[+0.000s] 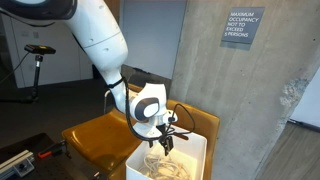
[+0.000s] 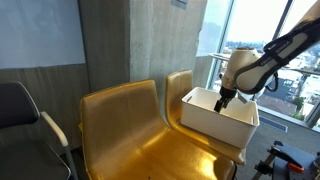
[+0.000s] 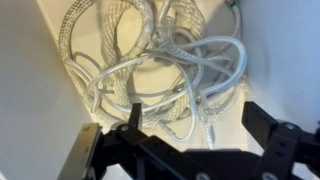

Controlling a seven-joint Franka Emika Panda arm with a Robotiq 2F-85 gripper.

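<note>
Coiled pale rope and clear tubing lie tangled on the floor of a white box. In exterior view 1 part of the rope shows below the arm. My gripper is open, its dark fingers wide apart at the bottom of the wrist view, with nothing held between them. It points down inside the box opening, over the near side of the tangle. In exterior view 2 the box has my gripper at its opening, and its walls hide the rope.
The box rests on a golden chair; another golden seat stands beside it in exterior view 2. A concrete wall rises behind. The box walls stand close around my gripper.
</note>
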